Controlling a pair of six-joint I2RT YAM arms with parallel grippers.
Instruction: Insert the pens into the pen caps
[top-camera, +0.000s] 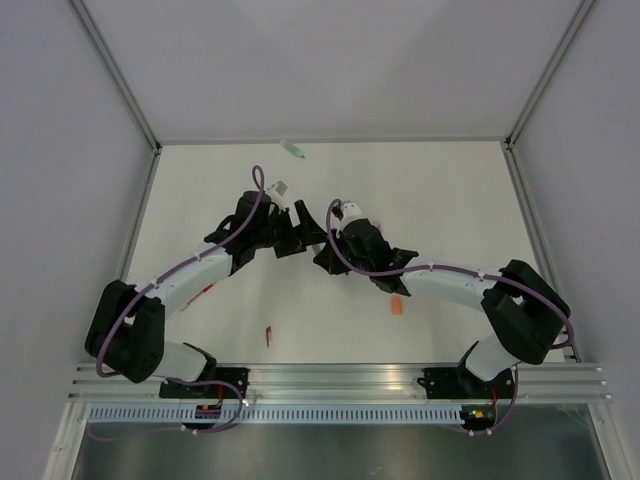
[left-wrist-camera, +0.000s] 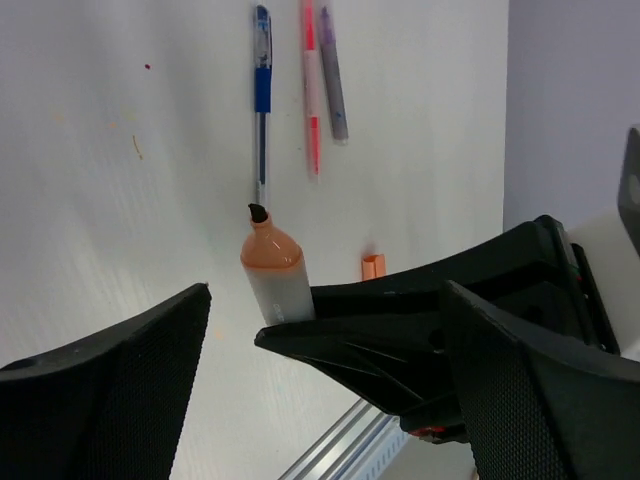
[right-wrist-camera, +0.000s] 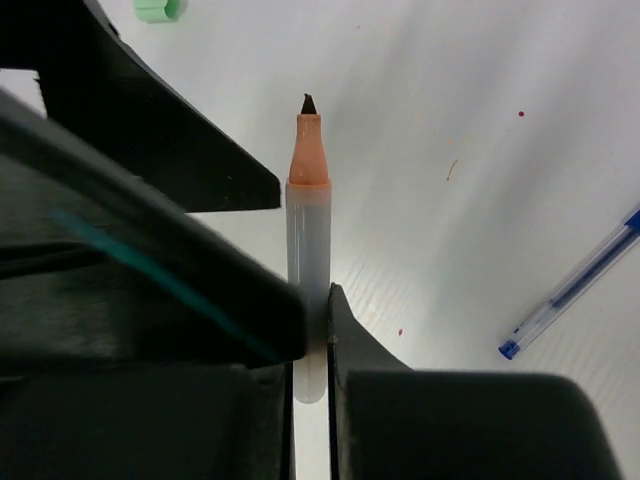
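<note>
An orange-necked marker with a clear barrel (right-wrist-camera: 309, 230) stands upright in my right gripper (top-camera: 322, 255), which is shut on it; the tip shows black and bare. My left gripper (top-camera: 298, 225) is open beside it, its fingers wide apart in the left wrist view. On the table, the left wrist view shows a blue pen (left-wrist-camera: 262, 80), a pink pen (left-wrist-camera: 311, 85), a purple pen (left-wrist-camera: 333, 80) and a small orange piece (left-wrist-camera: 373, 267). The right wrist view also shows the blue pen (right-wrist-camera: 565, 285), partly cut off.
A green piece (top-camera: 293, 149) lies at the back of the white table. Red pieces lie at the left (top-camera: 200, 295) and front (top-camera: 268, 335), an orange one (top-camera: 396, 305) at the front right. The back corners are clear. Both arms meet at the centre.
</note>
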